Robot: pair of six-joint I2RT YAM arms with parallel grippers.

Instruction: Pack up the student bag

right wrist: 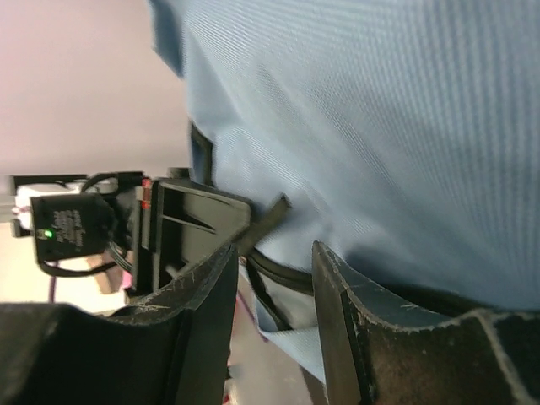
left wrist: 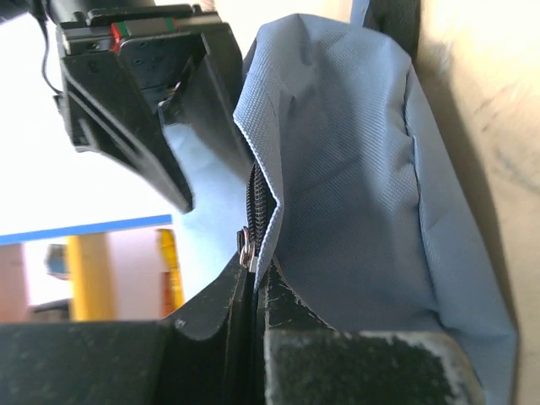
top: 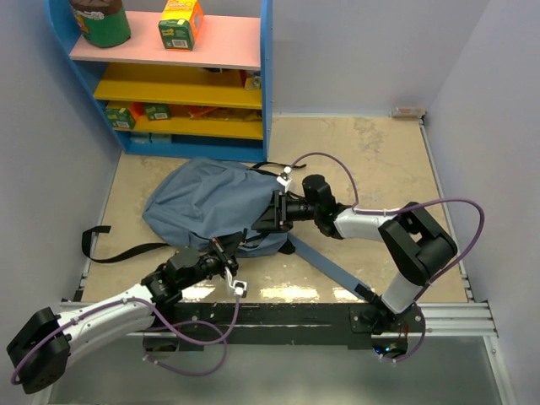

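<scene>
The blue-grey student bag (top: 202,194) lies flat on the floor, its opening edge towards the two arms. In the left wrist view a black zipper (left wrist: 258,198) runs along the bag's raised edge. My left gripper is shut on the zipper's metal pull (left wrist: 245,247) at the near end. Right beside that edge is my right gripper, its fingers (right wrist: 331,278) apart. Behind their gap show bag fabric and a dark strip; whether any cloth lies between them cannot be told.
A blue shelf unit (top: 267,101) with boxes and packets stands behind the bag. One strap (top: 131,252) trails left, another (top: 325,267) to the front right. Bare floor (top: 363,152) lies at the right.
</scene>
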